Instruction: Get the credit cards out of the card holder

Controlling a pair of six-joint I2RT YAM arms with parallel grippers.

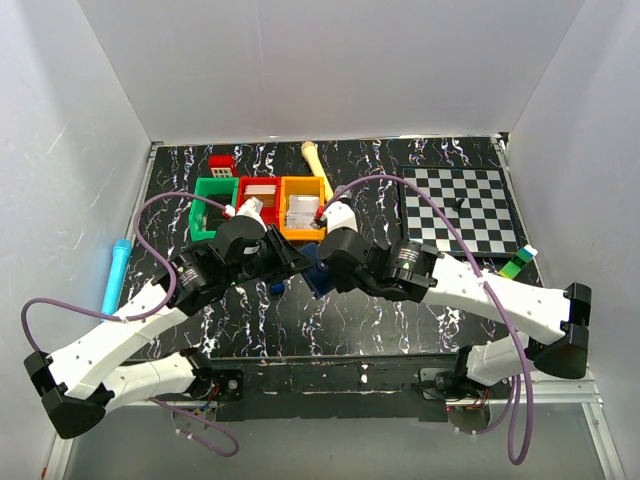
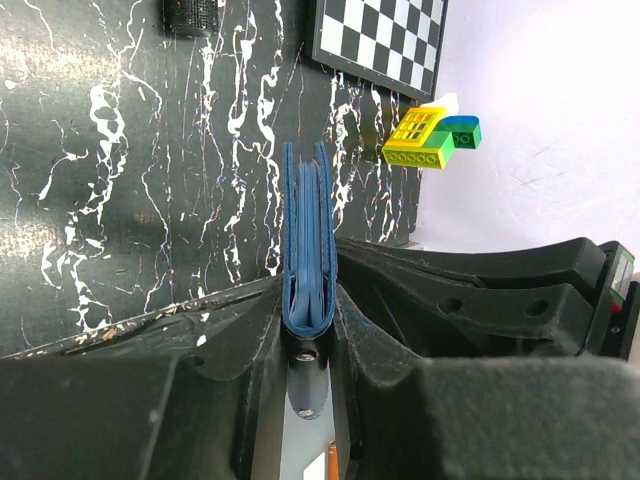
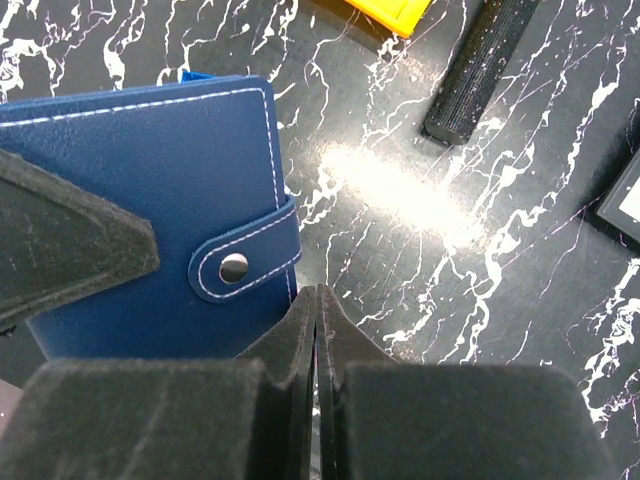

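A dark blue card holder (image 1: 315, 274) hangs above the middle of the table, and my left gripper (image 1: 302, 263) is shut on it. Seen edge-on in the left wrist view, the holder (image 2: 310, 250) stands upright between the left fingers, its thin layers facing up. Its snap strap (image 3: 245, 253) looks fastened in the right wrist view, with a silver button; a bit of brighter blue shows behind the upper edge. My right gripper is shut with nothing between its fingertips, just beside the holder's strap side. Whether cards are inside cannot be made out.
Green (image 1: 199, 220), red and orange bins (image 1: 318, 232) stand at the back left. A chessboard (image 1: 412, 230) lies back right, toy bricks (image 1: 518, 262) near it. A tan bat-like object and a black microphone with a silver head lie behind the grippers. The front middle of the table is clear.
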